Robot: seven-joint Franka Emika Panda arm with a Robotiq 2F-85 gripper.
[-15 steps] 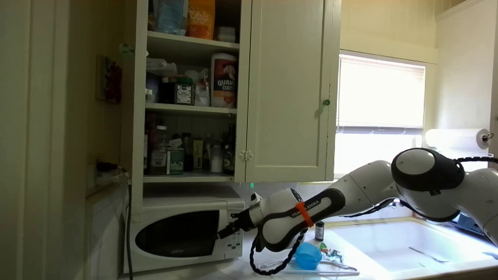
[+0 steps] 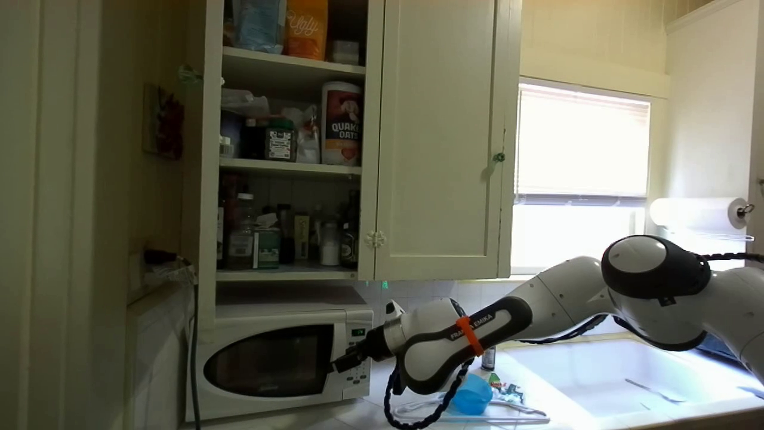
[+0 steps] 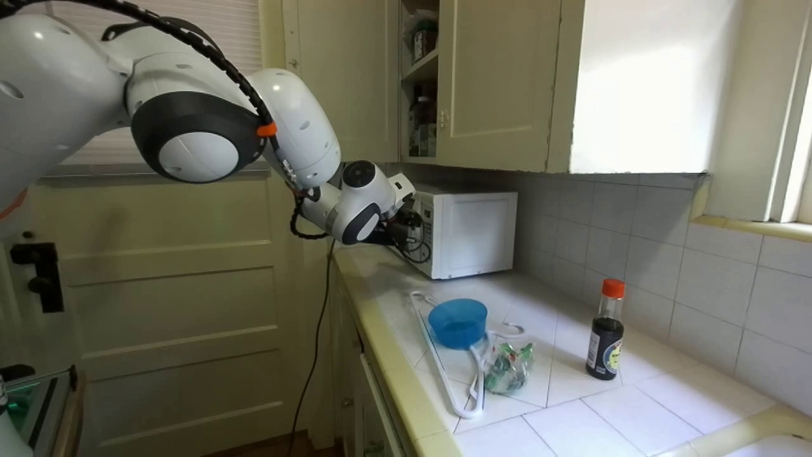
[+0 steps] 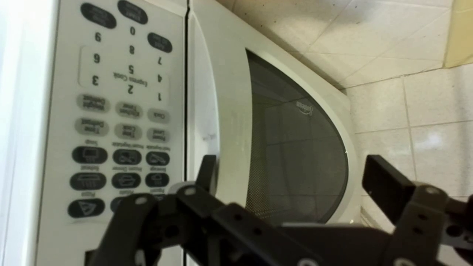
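A white microwave (image 2: 333, 390) stands on the counter below the cupboard, its dark-windowed door (image 4: 230, 102) closed as far as I can see. My gripper is open in front of that door, with nothing held. In the wrist view, the left fingertip (image 4: 206, 173) overlaps the door's edge beside the keypad (image 4: 128, 111); whether it touches is unclear. The other fingertip (image 4: 384, 181) lies past the far side of the dark window. Exterior view 2 shows the gripper largely hidden by the wrist and cables at the microwave's front.
A blue bowl (image 3: 457, 324), a white hanger-like frame (image 3: 441, 365), a crumpled plastic bag (image 3: 508, 369) and a red-capped bottle (image 3: 605, 335) occupy the counter. Overhead, the cupboard shelves (image 2: 290, 168) are exposed. The sink (image 2: 609, 380) lies to the right in exterior view 1.
My arm and gripper have dropped slightly in front of the microwave. The door looks the same.
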